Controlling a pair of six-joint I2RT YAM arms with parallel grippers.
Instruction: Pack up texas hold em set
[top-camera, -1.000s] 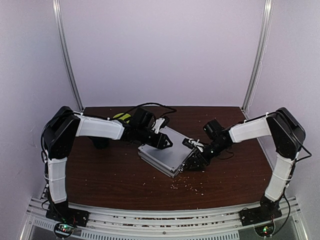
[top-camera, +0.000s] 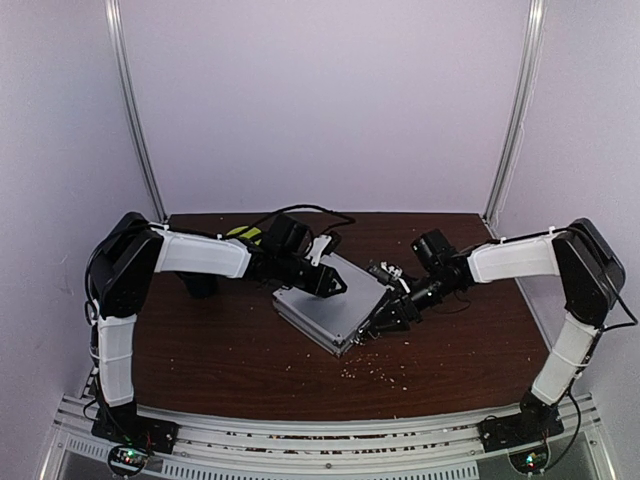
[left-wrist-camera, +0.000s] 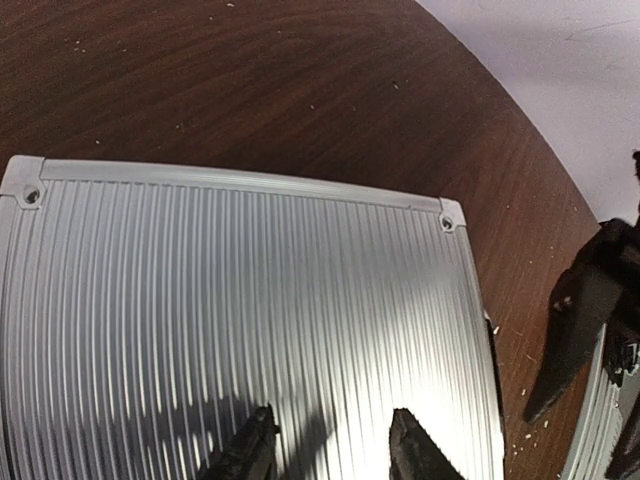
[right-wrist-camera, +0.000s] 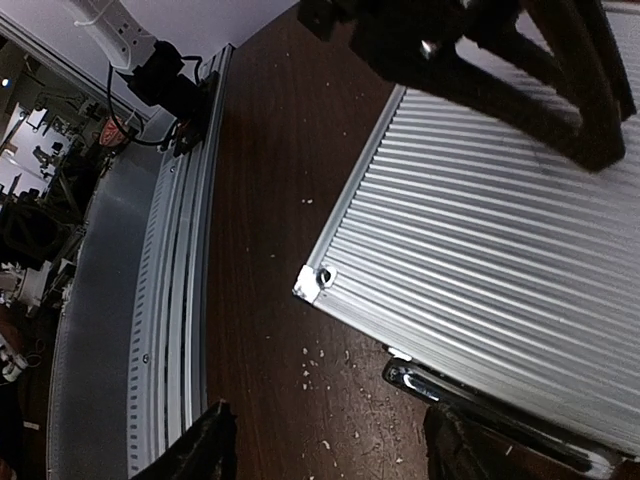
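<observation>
A closed silver case (top-camera: 338, 298) with a ribbed lid lies at an angle on the table. Its lid (left-wrist-camera: 250, 300) fills most of the left wrist view. Above that lid is my left gripper, its fingers apart and nothing between them; whether they touch the lid I cannot tell. My right gripper stands open by the case's near right side, bare table between its fingers. A dark handle (right-wrist-camera: 480, 405) runs along the case's side there, close to one right finger. Any cards or chips inside the case are hidden.
Small pale crumbs (top-camera: 375, 368) are scattered on the table in front of the case. A yellow item (top-camera: 245, 233) and a dark object (top-camera: 200, 284) sit partly behind the left arm. The front left of the table is clear.
My right arm's elbow has shifted outward to the right, and its gripper has moved slightly up. The case has slid very slightly left. The left arm is almost still.
</observation>
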